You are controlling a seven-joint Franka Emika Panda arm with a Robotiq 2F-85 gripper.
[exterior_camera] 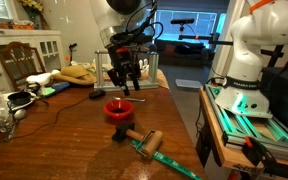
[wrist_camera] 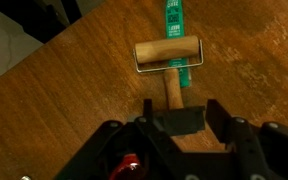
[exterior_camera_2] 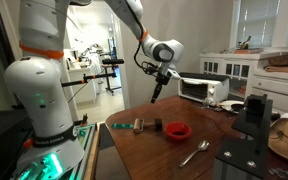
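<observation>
A hand tool with a wooden roller [exterior_camera: 149, 143] in a wire frame, a short wooden handle [wrist_camera: 173, 88] and a black end [exterior_camera_2: 158, 124] lies on the wooden table. In both exterior views my gripper [exterior_camera: 126, 89] is above it, with clear space between. From the wrist view, the fingers [wrist_camera: 216, 113] stand apart on either side of the black end [wrist_camera: 179, 121], which lies below them; nothing is seen gripped. The roller end lies across a green strip [wrist_camera: 175, 20]. A red bowl [exterior_camera_2: 177, 131] sits beside the tool.
A spoon [exterior_camera_2: 195, 151] lies on the table past the bowl. A tall black object [exterior_camera_2: 250, 117] and household items crowd the far side. The table's front area [exterior_camera: 64, 145] is bare.
</observation>
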